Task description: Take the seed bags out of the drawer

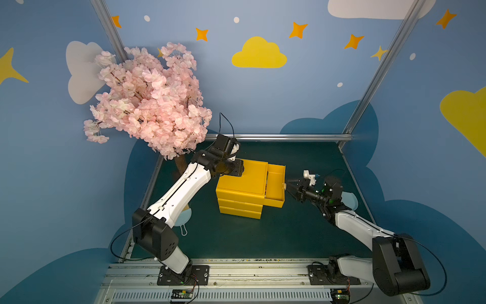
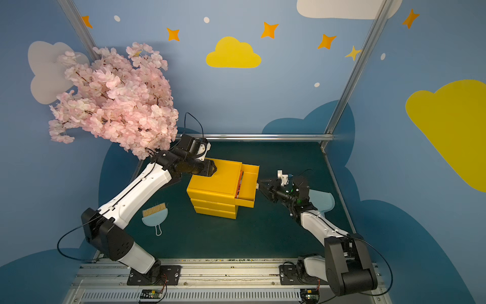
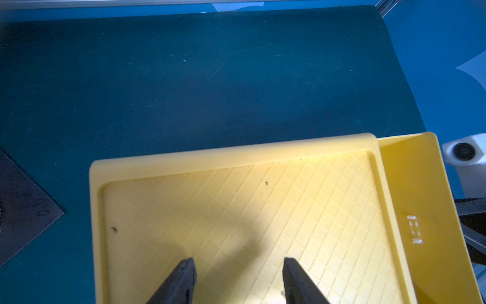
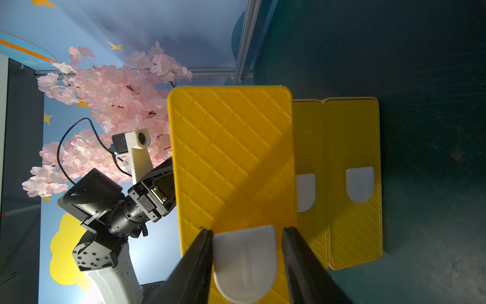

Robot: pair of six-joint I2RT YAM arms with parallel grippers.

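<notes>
The yellow cabinet (image 1: 242, 179) stands mid-table with its top drawer (image 2: 249, 185) pulled out to the right. Inside that drawer, close to the cabinet, a narrow reddish strip, perhaps a seed bag (image 2: 240, 183), shows in the top right view; the rest is hidden under the cabinet top. My right gripper is open at the drawer front, its fingers on either side of the white handle (image 4: 245, 263), with a small gap showing at the right finger. Over the cabinet top, my left gripper is open with nothing between its fingers.
Two lower drawers (image 4: 352, 228) are shut. A light-blue brush with tan bristles lies left of the cabinet, and another light-blue item (image 2: 322, 200) sits behind the right arm. The pink blossom tree (image 1: 152, 101) rises at the back left. The front table is clear.
</notes>
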